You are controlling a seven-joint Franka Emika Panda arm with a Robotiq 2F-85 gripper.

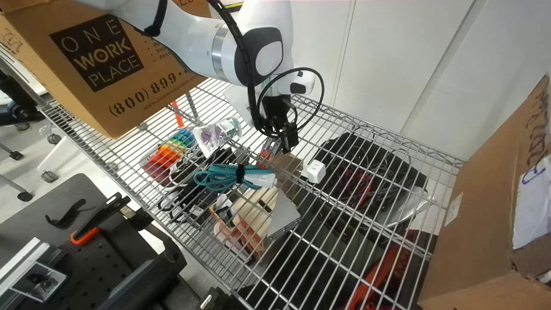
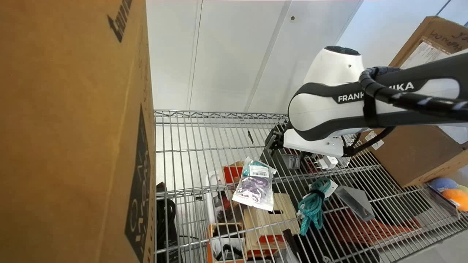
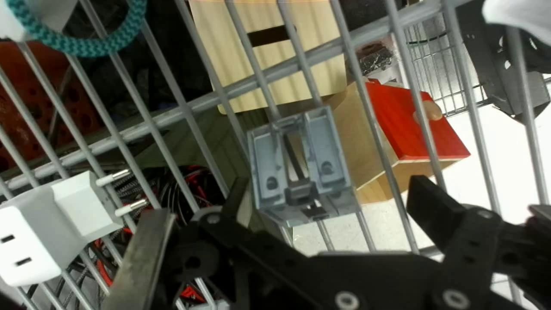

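A small grey box-like plastic part (image 3: 302, 168) with a slot down its middle lies on the wire shelf. In the wrist view my gripper stands open. Its left finger (image 3: 238, 199) is close beside the grey part's left side, while the right finger (image 3: 436, 201) is well clear of its right side. Nothing is clamped; contact cannot be judged. In exterior view 1 the gripper (image 1: 284, 144) hangs low over the back half of the shelf. The grey part (image 2: 291, 161) appears near the arm in exterior view 2.
A white plug adapter (image 1: 314, 171), a teal cord bundle (image 1: 222, 176), a plastic bag with purple contents (image 1: 214, 135) and a grey flat-sided piece (image 1: 284, 214) lie on the shelf. Cardboard boxes (image 1: 111, 67) flank it. Beneath the wires is a red-topped wooden box (image 3: 413, 121).
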